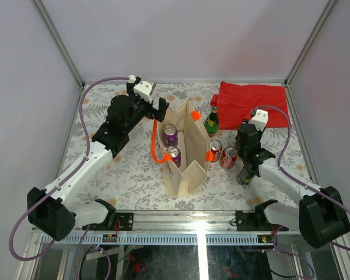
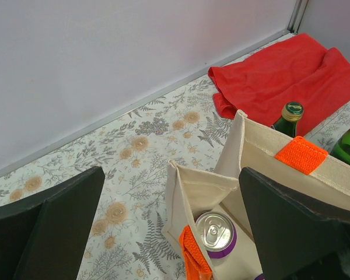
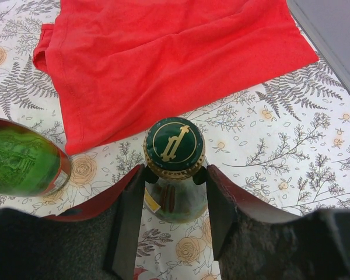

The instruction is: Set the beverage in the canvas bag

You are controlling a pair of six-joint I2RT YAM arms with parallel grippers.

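Observation:
The cream canvas bag stands open in mid-table, two purple cans inside it. Over its far left corner hovers my left gripper, fingers wide apart and empty. In the right wrist view, a bottle with a dark green and gold cap stands upright between the fingertips of my right gripper. Those fingers are close on both sides just under the cap, but whether they press on it is unclear. From above, the right gripper mostly hides this bottle. Another green bottle stands right of the bag.
Two red cans and a dark can stand between the bag and the right arm. A red cloth lies at the back right. The table's left side is clear apart from the left arm.

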